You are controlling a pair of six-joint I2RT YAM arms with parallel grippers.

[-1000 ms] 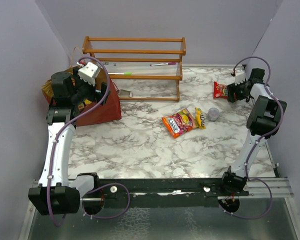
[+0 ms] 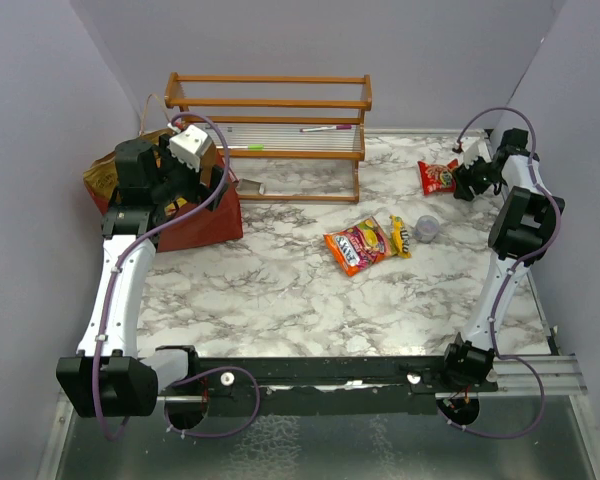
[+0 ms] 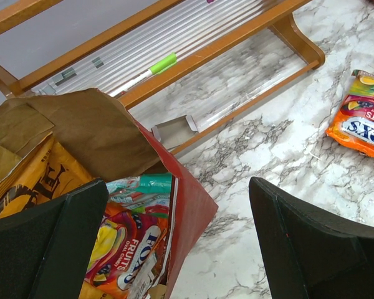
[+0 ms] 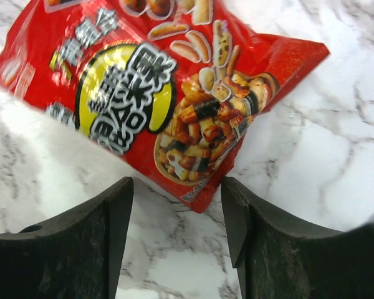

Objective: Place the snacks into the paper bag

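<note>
The red snack packet (image 2: 436,178) lies on the marble table at the back right. In the right wrist view, the packet's lower corner points in between the fingertips of my right gripper, which is part open, with gaps showing on both sides. My left gripper is wide open above the red-brown paper bag (image 2: 202,228), holding nothing. Inside the bag are a Fox's fruits packet (image 3: 128,249) and a yellow-orange packet (image 3: 40,180). A second Fox's packet (image 2: 358,246) and a small yellow packet (image 2: 400,237) lie mid-table.
A wooden rack (image 2: 270,154) stands behind, close to the bag, with a green-capped marker (image 3: 162,63) on it. A clear round container (image 2: 427,228) sits right of the yellow packet. The table's front is clear.
My right gripper has shifted slightly left, and the red packet has slid a little left with it. The left gripper has moved slightly right over the bag.
</note>
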